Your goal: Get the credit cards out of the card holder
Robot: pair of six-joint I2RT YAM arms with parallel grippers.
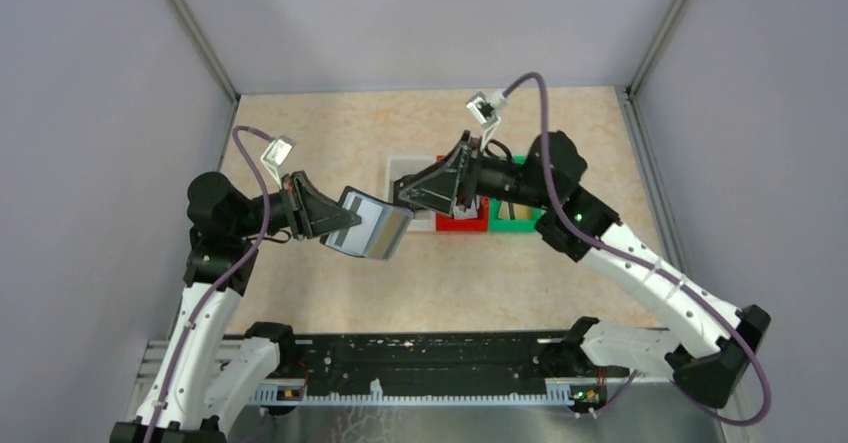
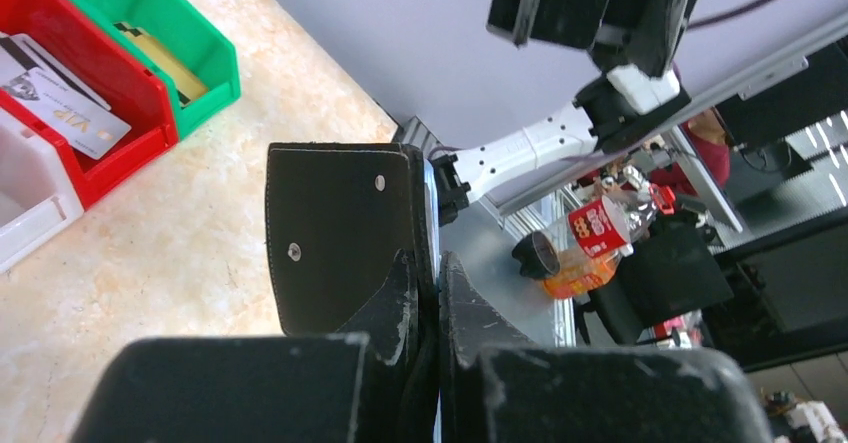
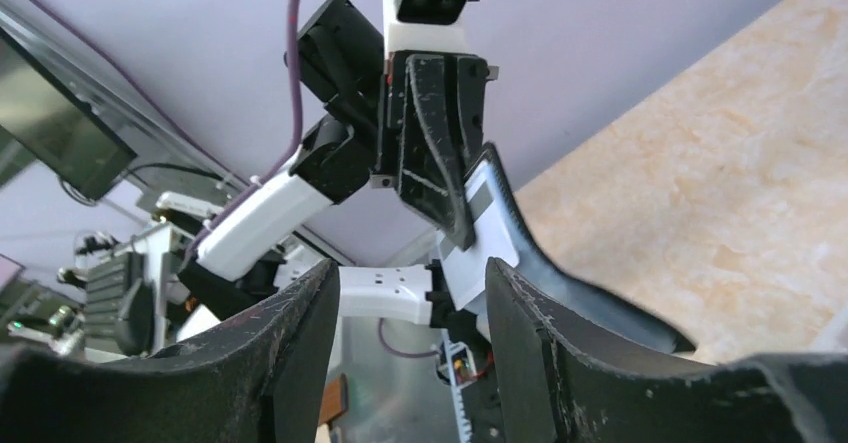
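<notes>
The black card holder (image 2: pixel 340 223) hangs in the air, my left gripper shut on its edge. Its inner face, with pale and gold card strips (image 1: pixel 375 225), faces up in the top view. My right gripper stands open above and to the right of the holder, with nothing visible between its fingers. A red bin (image 2: pixel 130 153) holds white cards (image 2: pixel 80 113); a green bin (image 2: pixel 215 78) holds yellow cards (image 2: pixel 160 53).
A white bin (image 2: pixel 35 208) sits left of the red one, partly hidden by the right arm in the top view. The front of the tabletop (image 1: pixel 420 293) is clear.
</notes>
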